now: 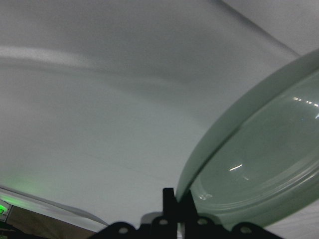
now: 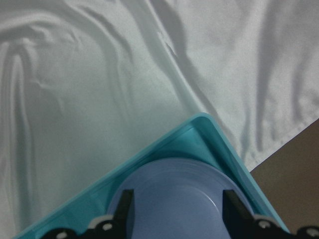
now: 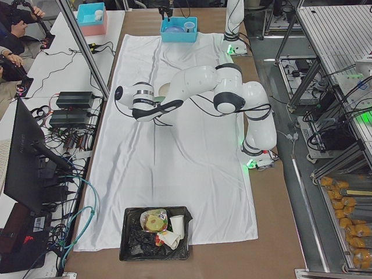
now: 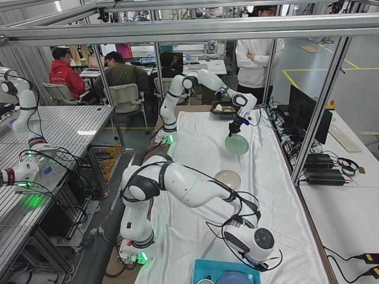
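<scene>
A pale green plate (image 1: 254, 154) is held by its rim in my left gripper, which shows at the bottom of the left wrist view; in the camera right view this plate (image 4: 236, 144) hangs above the white cloth. My right gripper is open over a blue plate (image 2: 174, 194) inside a turquoise bin (image 2: 99, 186). A beige plate (image 4: 228, 177) lies on the cloth between the two arms.
A black lined tray (image 3: 136, 244) with food waste and packaging stands at one end of the table. A monitor (image 3: 23, 157) and cables line one side. Much of the cloth (image 3: 180, 197) is clear.
</scene>
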